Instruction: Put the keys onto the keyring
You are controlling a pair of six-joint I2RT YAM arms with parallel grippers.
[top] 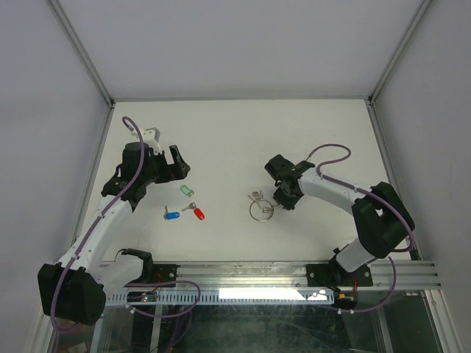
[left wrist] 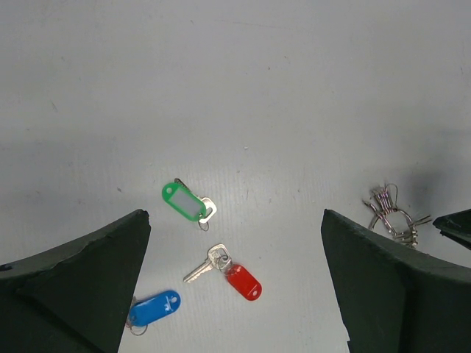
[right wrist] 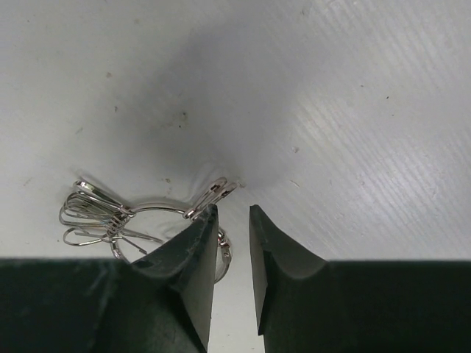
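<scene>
A metal keyring [top: 255,215] with several small clips [right wrist: 94,209] lies flat on the table, right of centre. My right gripper hangs beside it, fingers parted narrowly; in its view one finger covers part of the ring, and part of the ring shows between the fingertips. Keys with a green tag [left wrist: 184,201], a red tag [left wrist: 243,282] and a blue tag [left wrist: 154,308] lie apart on the left of the table. Above and behind them my left gripper stands wide open and empty. The blue-tagged key is partly hidden behind a finger in the left wrist view.
The white table [top: 228,140] is bare at the back and between the tagged keys and the ring. A metal rail [top: 221,271] runs along the front edge. Walls rise at the left, right and back.
</scene>
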